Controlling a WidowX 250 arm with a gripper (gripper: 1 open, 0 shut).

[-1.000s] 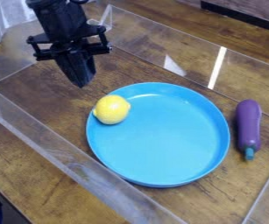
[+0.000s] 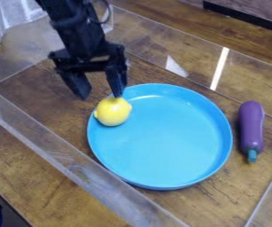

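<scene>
My dark gripper hangs at the upper left of the camera view, fingers open and pointing down, just above and behind a yellow ball-like object. That object rests at the left inside edge of a round blue plate. A purple eggplant with a teal tip lies on the wooden surface right of the plate.
The wooden surface is bare left of the plate and behind it. Clear panels or edges run along the lower left and the right side.
My gripper has moved down and right, toward the yellow object. Its fingers are open. The plate and eggplant have not moved.
</scene>
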